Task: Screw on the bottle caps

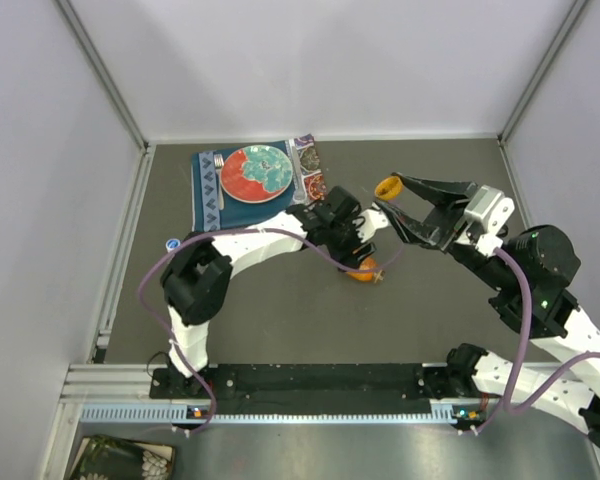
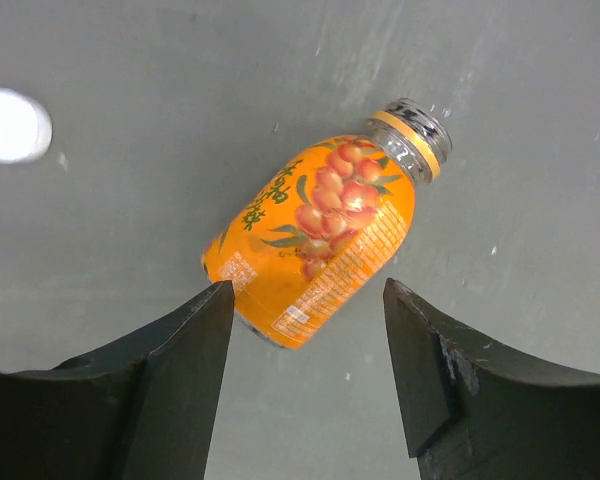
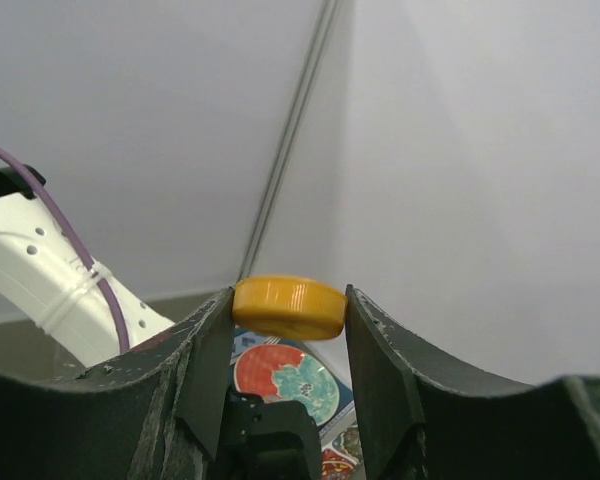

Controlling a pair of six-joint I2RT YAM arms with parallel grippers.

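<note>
An orange-labelled bottle (image 2: 310, 240) lies on its side with a bare clear threaded neck, between and just beyond the open fingers of my left gripper; in the top view it is partly under that gripper (image 1: 360, 255). A white round object (image 2: 12, 125) lies near it. My right gripper (image 1: 400, 205) is raised at the right, its fingertips on an orange cap (image 3: 289, 306), which it holds up off the table.
At the back left a red-and-teal plate (image 1: 250, 180) and a fork (image 1: 219, 180) rest on a blue mat (image 1: 207, 210). A small blue-and-white item (image 1: 173, 245) lies left of my left arm. The front and right of the table is largely clear.
</note>
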